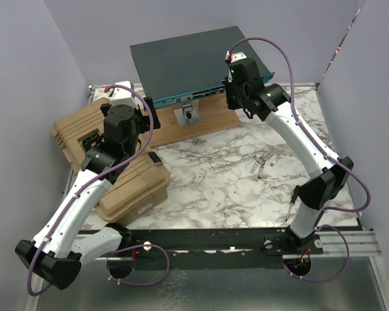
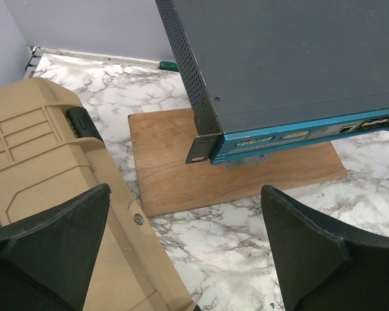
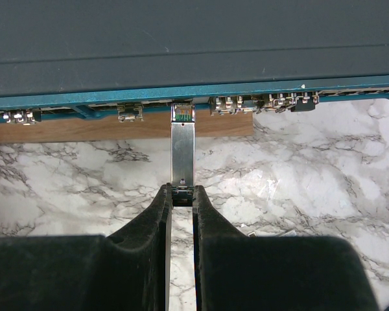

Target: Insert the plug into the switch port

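Note:
A dark switch with a teal front (image 1: 194, 61) stands raised at the back over a wooden board (image 2: 240, 181). In the right wrist view my right gripper is shut on a metal plug module (image 3: 182, 155), whose far end meets the switch's front edge (image 3: 136, 92) among the ports; how deep it sits I cannot tell. My left gripper is open with nothing between its fingers, in front of the switch's left corner.
Tan cases (image 1: 131, 188) stand on the left. Several small metal parts (image 1: 262, 162) and a screwdriver (image 1: 293, 201) lie on the right of the marble table, whose front middle (image 1: 214, 194) is clear.

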